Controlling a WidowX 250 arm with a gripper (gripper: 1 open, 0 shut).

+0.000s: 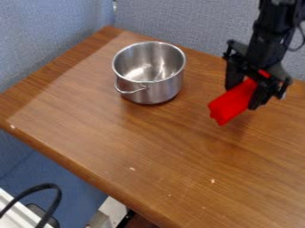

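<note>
A black robot gripper [258, 78] at the upper right is shut on a red block [233, 104], which hangs tilted below the fingers over the wooden table [143, 169]. A silver metal pot [148, 71] with side handles stands on the table at the upper middle, to the left of the block and apart from it.
Grey-blue padded walls [179, 20] border the back and left of the table. The middle and front of the tabletop are clear. A dark cable [34, 192] and white objects lie off the table's lower-left edge.
</note>
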